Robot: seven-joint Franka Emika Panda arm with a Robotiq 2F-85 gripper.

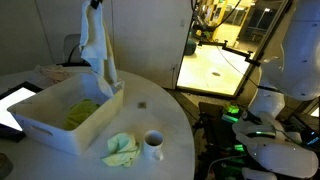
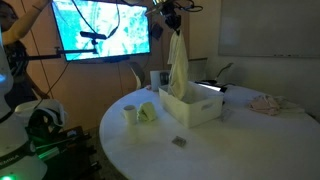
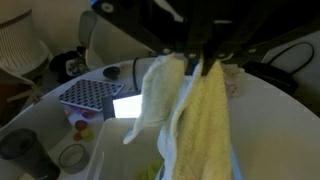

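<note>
A pale cream cloth (image 1: 97,40) hangs from my gripper at the top of exterior view 1, its lower end over the white box (image 1: 45,128). In exterior view 2 my gripper (image 2: 173,20) is shut on the top of this cloth (image 2: 178,65), well above the box (image 2: 203,108). The wrist view shows the cloth (image 3: 200,125) falling from between the fingers, which are dark and partly covered. Inside the box lies a yellow-green cloth (image 1: 82,113). Another light green cloth (image 1: 122,150) rests crumpled on the table in front of the box.
A white mug (image 1: 153,145) stands on the table beside the light green cloth. At the left are a bright screen (image 1: 14,98) and a dark cup (image 1: 5,165). A pinkish cloth (image 2: 268,104) lies farther back. The table's right part (image 2: 240,150) is clear.
</note>
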